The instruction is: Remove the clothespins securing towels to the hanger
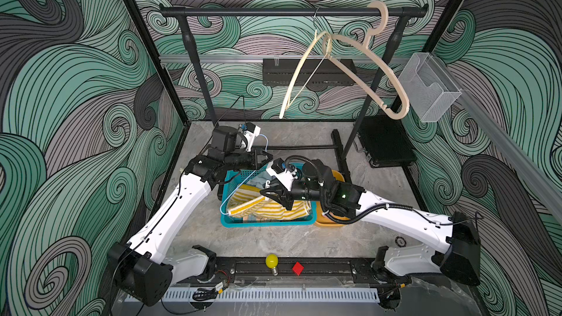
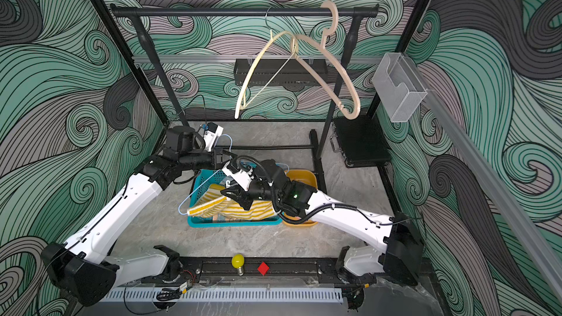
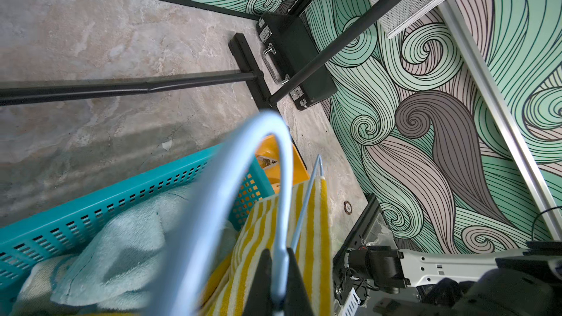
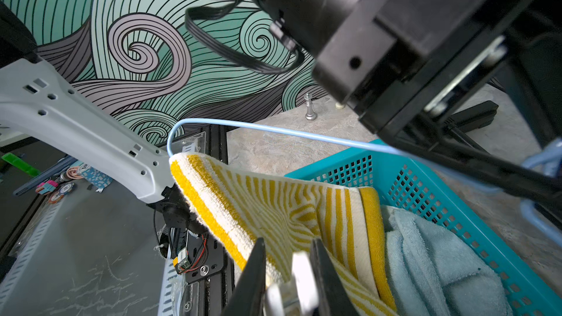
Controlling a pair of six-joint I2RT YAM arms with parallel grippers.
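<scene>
A light-blue wire hanger (image 3: pixel 281 199) rises between the fingers of my shut left gripper (image 1: pixel 260 158), above the basket. Its lower bar runs along a yellow-striped towel (image 1: pixel 263 207) in the teal basket. My right gripper is shut on something whitish at the towel's edge, probably a clothespin or fold; I cannot tell which. The left wrist view shows a pale blue towel (image 3: pixel 123 245) lying in the basket beside the striped one.
An orange bin (image 1: pixel 327 216) is right of the teal basket (image 1: pixel 225 219). A black rack (image 1: pixel 246 11) overhead holds empty hangers (image 1: pixel 351 70). A black case (image 1: pixel 386 140) sits back right.
</scene>
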